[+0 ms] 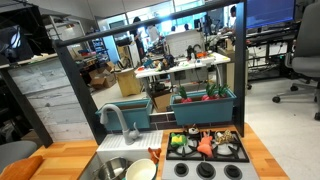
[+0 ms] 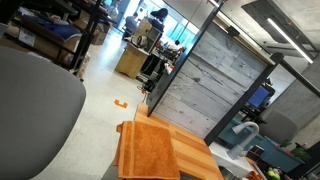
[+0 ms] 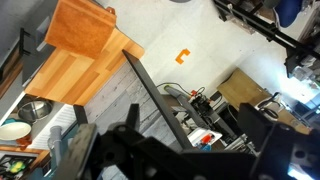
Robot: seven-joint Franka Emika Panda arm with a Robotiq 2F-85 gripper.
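Note:
In the wrist view my gripper stands open, its two dark fingers well apart and nothing visible between them. It is above the counter's edge, tilted, with floor and room filling much of that view. An orange folded towel (image 3: 80,27) lies on the wooden counter, away from the fingers; the same towel (image 2: 147,150) shows in exterior view 2. The sink (image 1: 110,167) holds a white bowl (image 1: 142,169) and has a grey faucet (image 1: 122,122). On the stove (image 1: 205,155) lie several toy-like items, including a red one (image 1: 205,145).
Blue-green planters (image 1: 207,109) with red and green things stand behind the stove. A dark frame post (image 1: 240,70) rises at the right rear. A grey plank wall (image 2: 202,80) borders the counter. Bare wood (image 1: 65,160) lies left of the sink.

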